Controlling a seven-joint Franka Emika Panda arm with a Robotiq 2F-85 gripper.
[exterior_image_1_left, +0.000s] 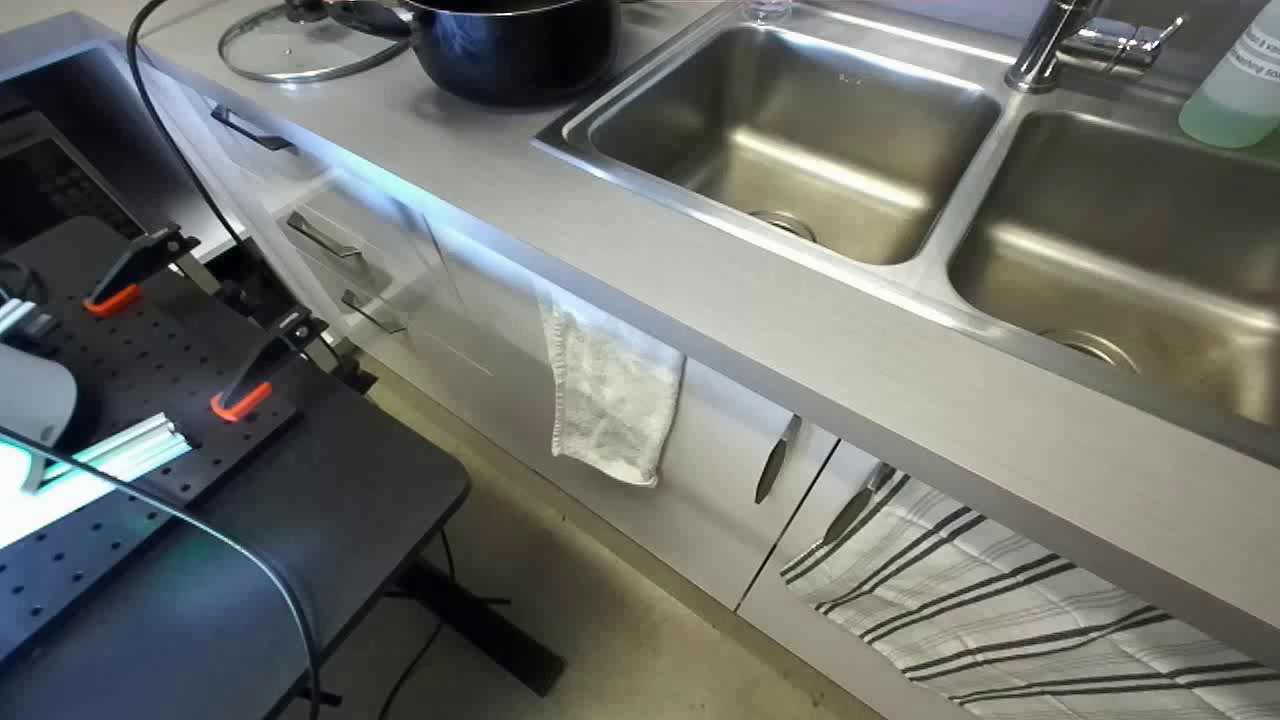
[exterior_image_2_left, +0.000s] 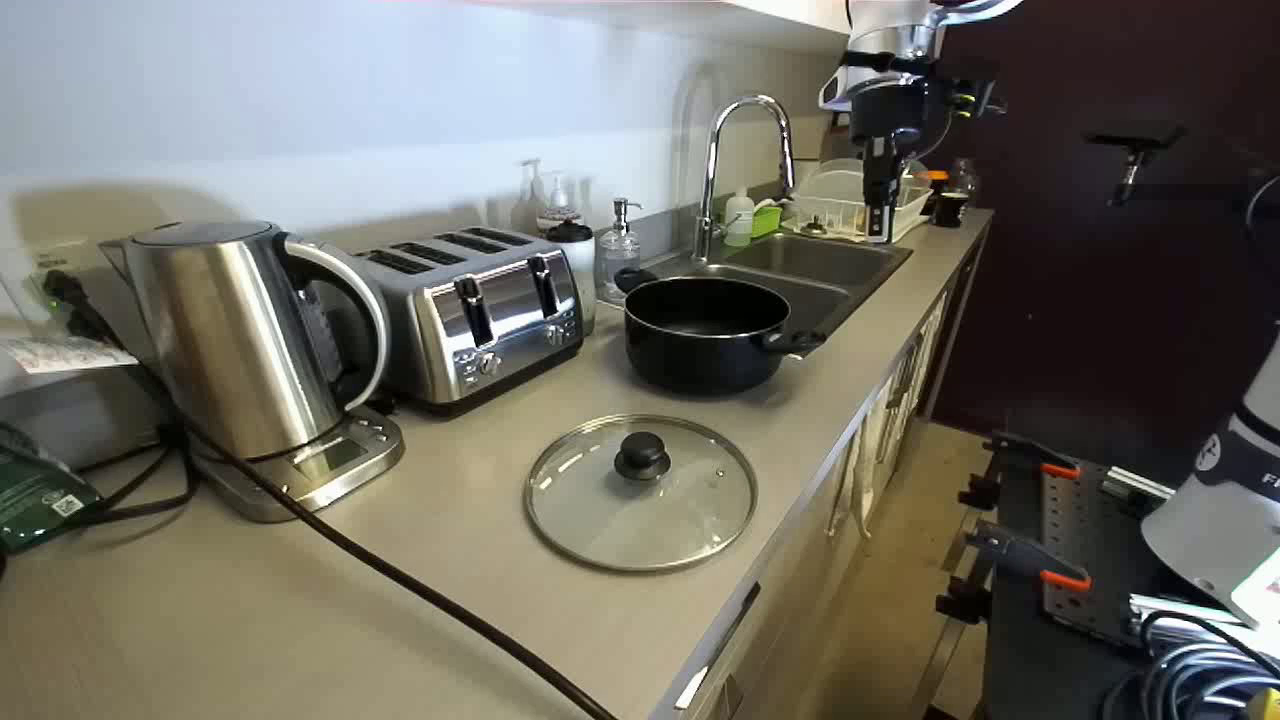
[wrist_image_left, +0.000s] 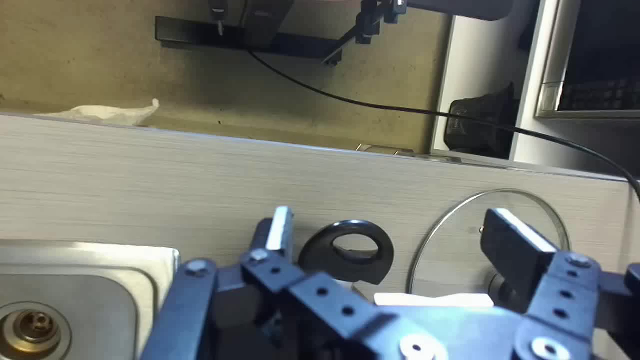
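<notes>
My gripper stands open above the counter in the wrist view, its two fingers wide apart and nothing held. Below and between them shows the black loop handle (wrist_image_left: 384, 264) of a pot, whose body is mostly hidden by the gripper. In exterior view 2 the gripper (exterior_image_2_left: 879, 234) hangs pointing down near the sink, at the far side of the black pot (exterior_image_2_left: 690, 360). The glass lid (exterior_image_2_left: 576, 504) with its black knob lies flat on the counter, apart from the pot. Exterior view 1 shows the pot (exterior_image_1_left: 510, 54) but not the gripper.
A toaster (exterior_image_2_left: 492, 324) and a kettle (exterior_image_2_left: 216, 348) stand along the wall. The double sink (exterior_image_1_left: 936, 282) has a tall faucet (exterior_image_2_left: 714, 156). A black cable (exterior_image_2_left: 420, 588) crosses the near counter. Towels (exterior_image_1_left: 612, 396) hang from the cabinet front. Counter space in front of the sink is clear.
</notes>
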